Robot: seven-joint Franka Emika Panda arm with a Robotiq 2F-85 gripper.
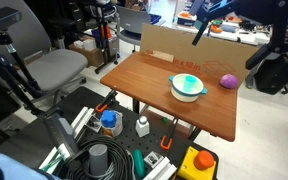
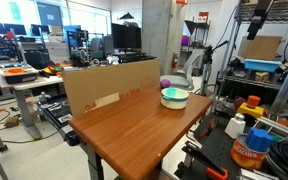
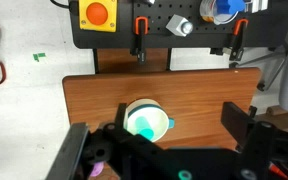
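A white round bowl [image 1: 187, 87] with a teal inside stands on the brown wooden table. From above, in the wrist view, the bowl [image 3: 147, 121] shows a teal patch within and a small teal piece at its right side. Near it on the table is a purple round object [image 1: 227, 81], partly cut off by the dark finger in the wrist view. My gripper is open and high over the table, its two fingers wide apart at either side of the bowl. Nothing lies between them.
A cardboard panel walls the table's back. Beside its front edge, a black-framed rack holds a yellow box with a red button [image 1: 197, 163], a blue-lidded jar [image 1: 109, 119], a small white item [image 1: 142, 126] and coiled cables. Apart from the purple round object, bare table [image 2: 134, 125] surrounds the bowl.
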